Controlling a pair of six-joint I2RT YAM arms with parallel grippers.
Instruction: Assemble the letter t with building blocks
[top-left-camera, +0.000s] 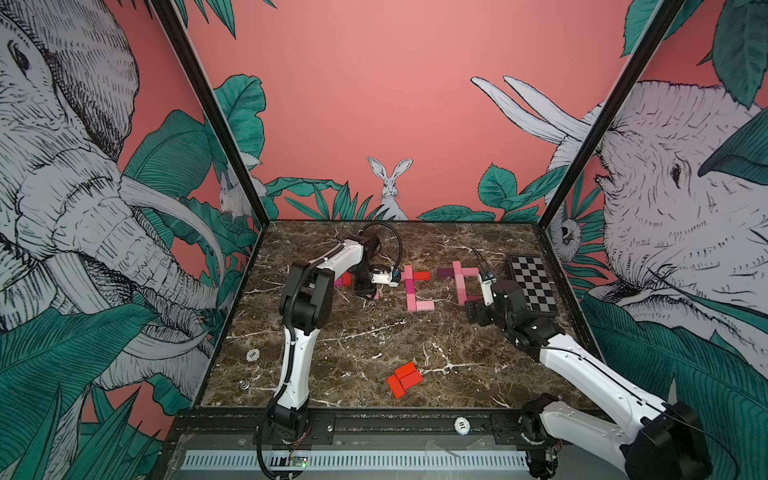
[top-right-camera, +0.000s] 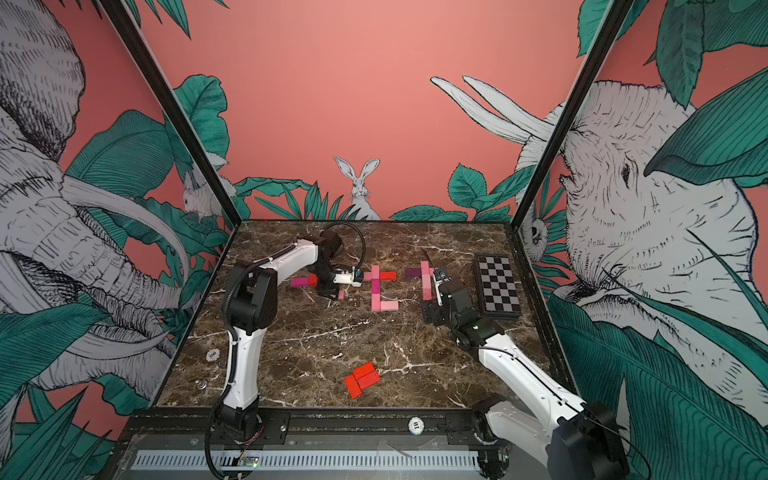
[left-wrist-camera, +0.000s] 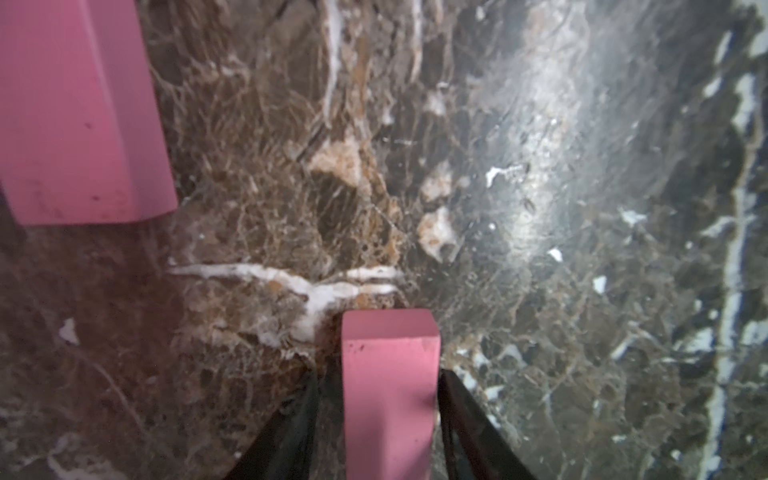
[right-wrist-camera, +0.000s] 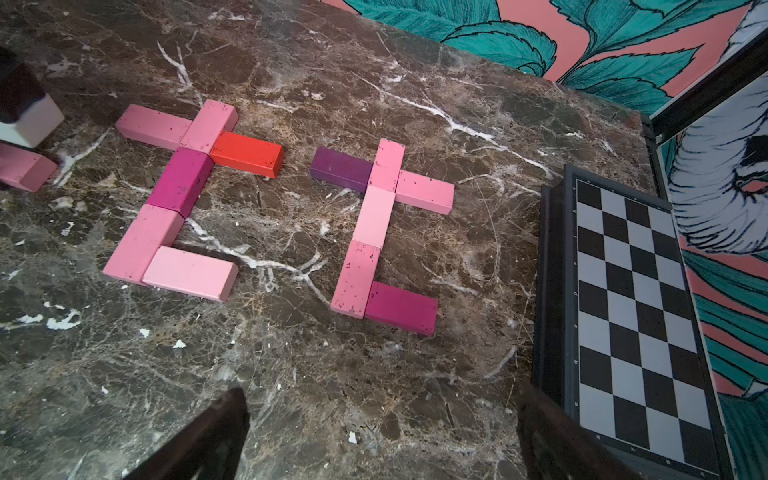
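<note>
Two t shapes of blocks lie on the marble table: a middle one with a magenta stem block and red arm, and a right one with a purple arm and magenta foot. My left gripper is open around the end of a pink block at the left group, which is partly hidden by the arm; another pink block lies nearby. My right gripper hovers open and empty in front of the right t.
Red blocks lie at the front centre. A checkerboard stands at the right edge. The front of the table is mostly clear.
</note>
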